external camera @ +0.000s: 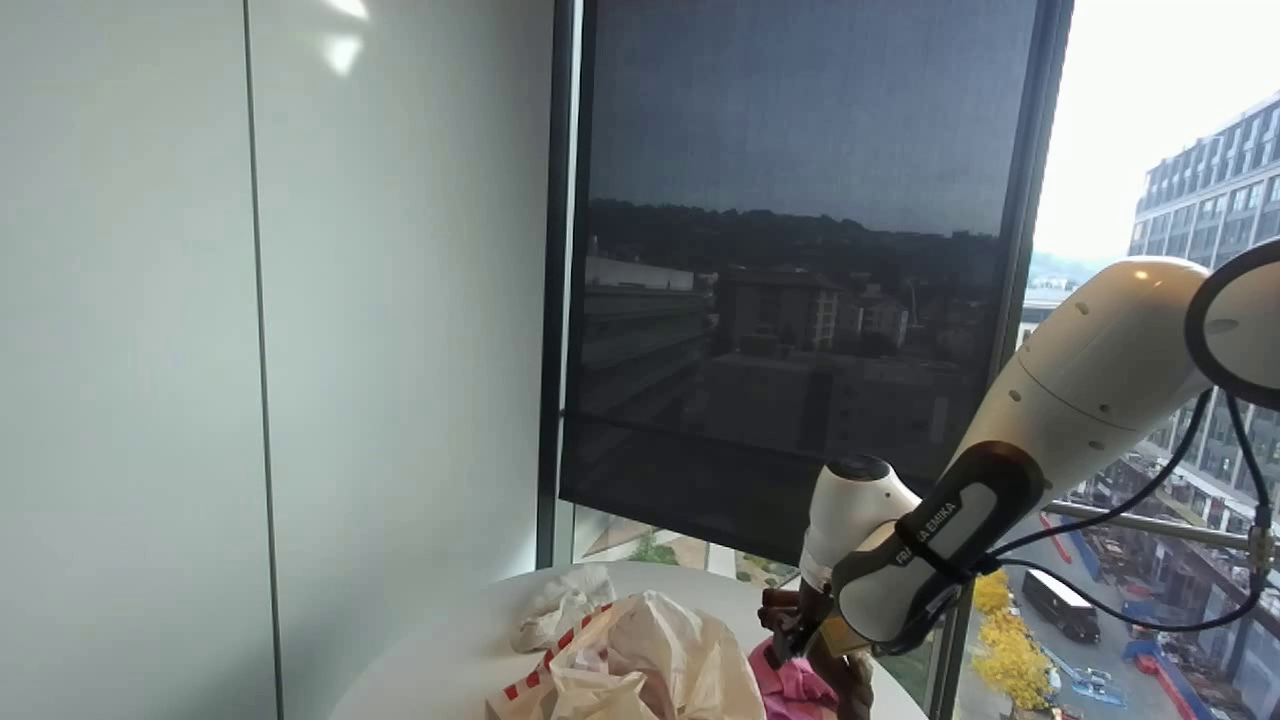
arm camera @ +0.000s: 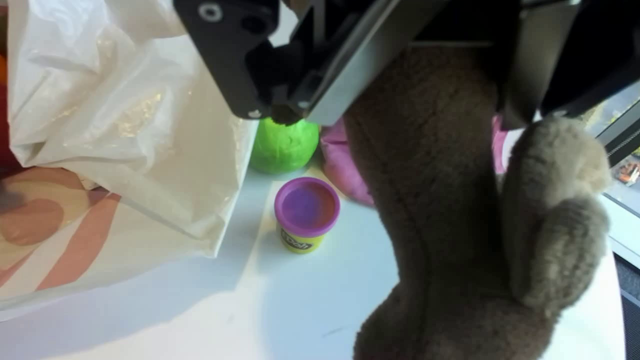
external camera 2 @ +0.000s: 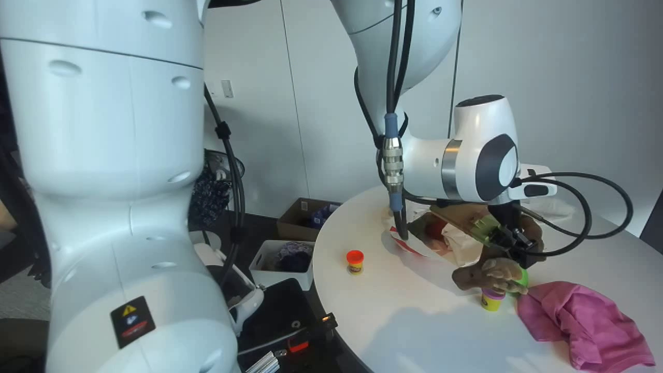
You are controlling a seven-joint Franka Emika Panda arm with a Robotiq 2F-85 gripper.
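Observation:
A brown plush toy [arm camera: 444, 180] hangs from my gripper [external camera 2: 506, 239], which is shut on it. In the wrist view the plush body fills the space between the fingers and spreads down the right side. Exterior view 2 shows the toy's paw [external camera 2: 491, 275] hanging low over the table, in front of a purple-lidded Play-Doh tub [external camera 2: 491, 301]. The same tub [arm camera: 304, 216] stands upright in the wrist view, apart from the toy. Most of the fingers are hidden in exterior view 1.
A white plastic bag with red stripes [external camera: 648, 660] lies open beside the arm, with things inside. A pink cloth [external camera 2: 584, 323] and a green ball [arm camera: 282, 144] are close by. A red-lidded tub [external camera 2: 355, 261] stands alone. The near table [external camera 2: 398, 335] is clear only to the left of the pink cloth.

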